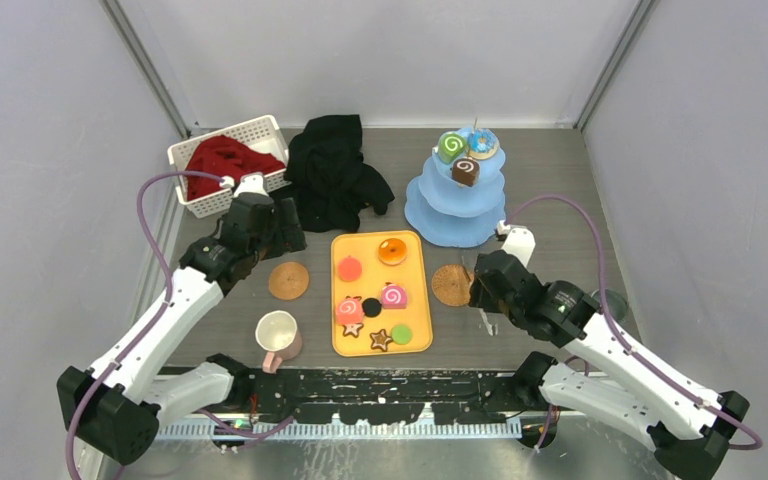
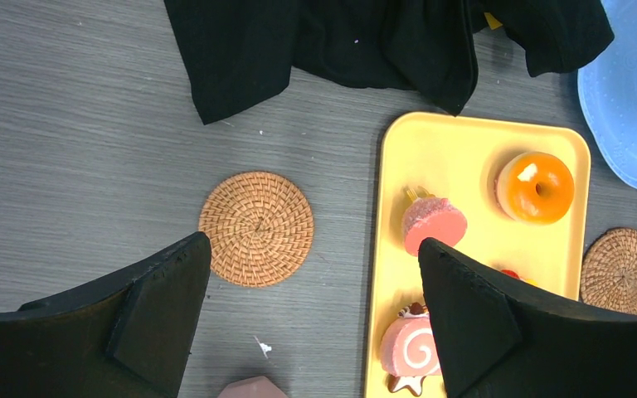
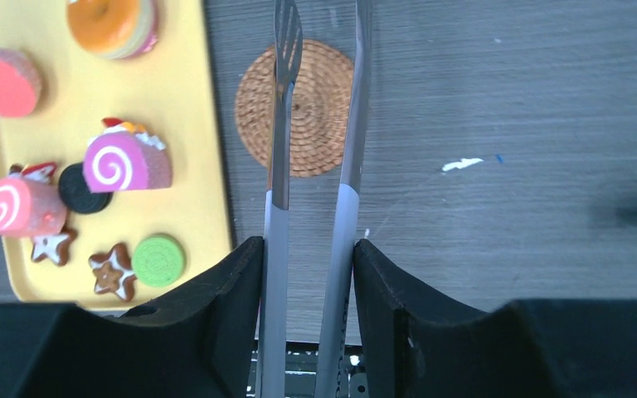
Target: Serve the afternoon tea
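Observation:
Part open, my right gripper is over the table near the right coaster point(image 3: 299, 99). A fork point(image 3: 280, 133) and a knife point(image 3: 352, 149) lie between its fingers, one beside each fingertip, with a gap between their grey handles. Whether either is still gripped I cannot tell. My left gripper is open and empty, near the left coaster point(image 2: 257, 228). Several toy sweets, among them an orange donut point(image 1: 392, 251) and a pink swirl cake point(image 1: 393, 296), are on the yellow tray point(image 1: 345, 248). A pink mug point(image 1: 277, 334) is left of the tray.
The blue tiered stand point(image 1: 460, 195) holds sweets on its top tier. Black cloth point(image 1: 330, 170) lies at the back, beside a white basket point(image 1: 257, 130) with red cloth point(image 1: 228, 160). A glass point(image 1: 615, 306) at the right is partly hidden by the arm.

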